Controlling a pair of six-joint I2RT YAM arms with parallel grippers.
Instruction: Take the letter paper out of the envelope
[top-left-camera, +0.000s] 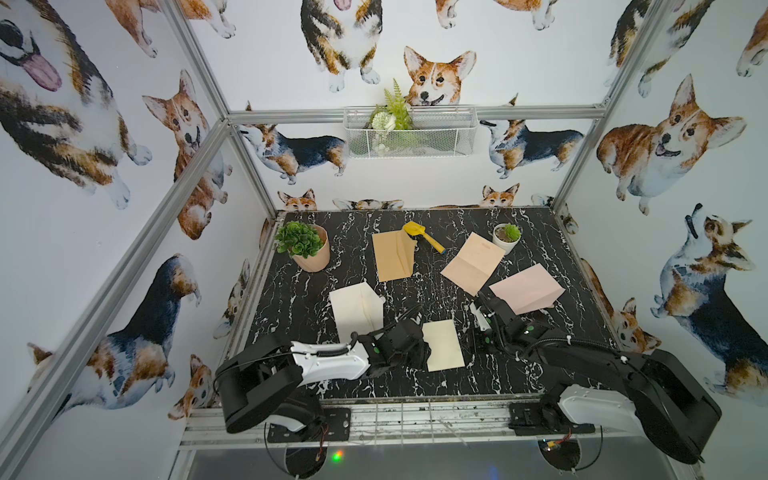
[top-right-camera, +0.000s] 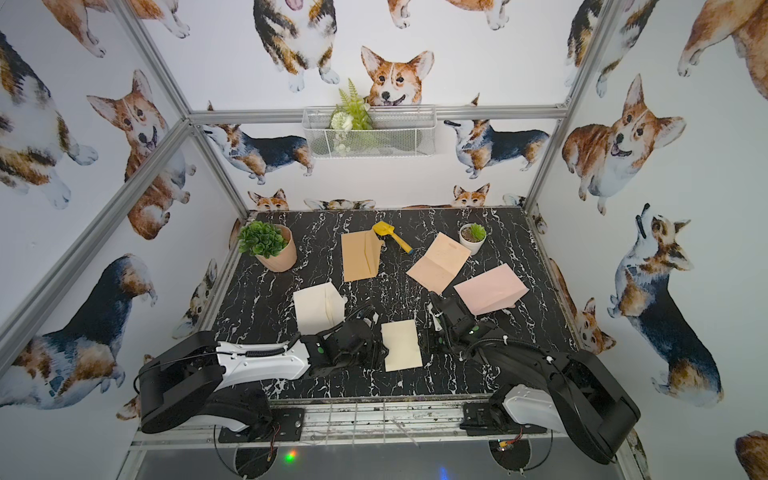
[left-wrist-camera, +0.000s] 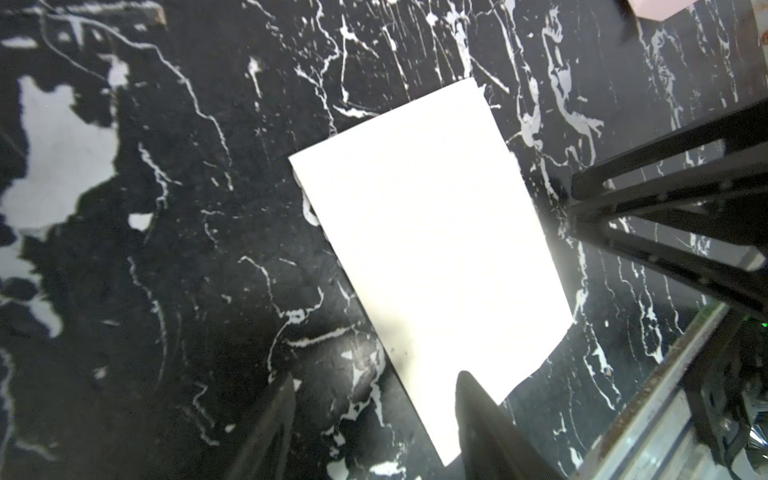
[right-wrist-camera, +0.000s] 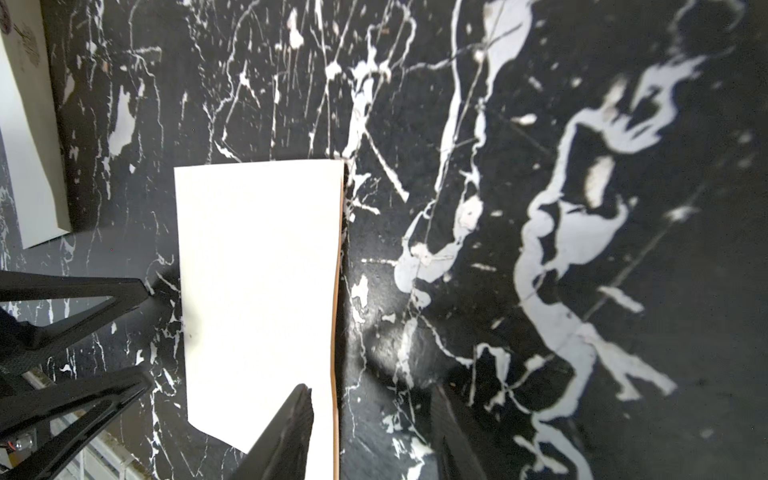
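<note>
A cream folded sheet of paper (top-left-camera: 445, 345) lies flat on the black marbled table, between my two grippers and near the front edge. In the right wrist view a thin brown edge shows along one side of this sheet (right-wrist-camera: 264, 280). My left gripper stands open over its left side, one finger above a corner. My right gripper is open too, at the sheet's right side, and nothing is between its fingers. A white envelope (top-left-camera: 356, 310) with its flap showing lies behind the left gripper. Whether anything is inside the envelopes cannot be seen.
A tan envelope (top-left-camera: 392, 256), a peach one (top-left-camera: 472, 264) and a pink one (top-left-camera: 528, 289) lie farther back. Around them are a yellow scoop (top-left-camera: 424, 237), a large potted plant (top-left-camera: 308, 248) and a small one (top-left-camera: 506, 237). The table between the large plant and the tan envelope is clear.
</note>
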